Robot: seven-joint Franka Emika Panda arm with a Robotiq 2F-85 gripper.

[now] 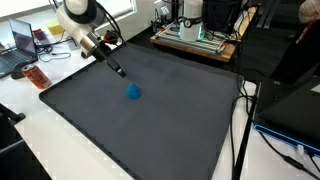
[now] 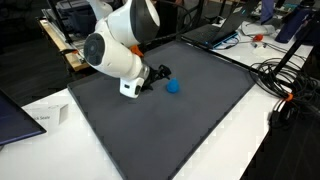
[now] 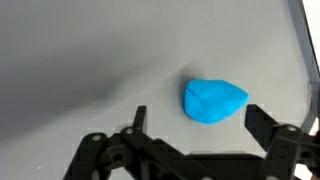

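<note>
A small bright blue object [image 1: 133, 91], soft-edged and crumpled in look, lies alone on the dark grey board [image 1: 120, 122]. Seen from exterior view 2, this blue object [image 2: 172, 86] is just beside my gripper [image 2: 158, 75]. The wrist view has the blue object [image 3: 214, 101] ahead of the fingertips, closer to the right one. My gripper is open, its two black fingers wide apart, with nothing held between them. In exterior view 1, the gripper [image 1: 119, 70] hovers behind and slightly left of the blue object, apart from it.
A red can [image 1: 36, 77] stands off the board's left edge, with a laptop [image 1: 18, 58] behind it. A wooden-topped stand [image 1: 200, 43] is beyond the board's far edge. Cables [image 1: 236, 110] run along the right side. Most of the board is bare.
</note>
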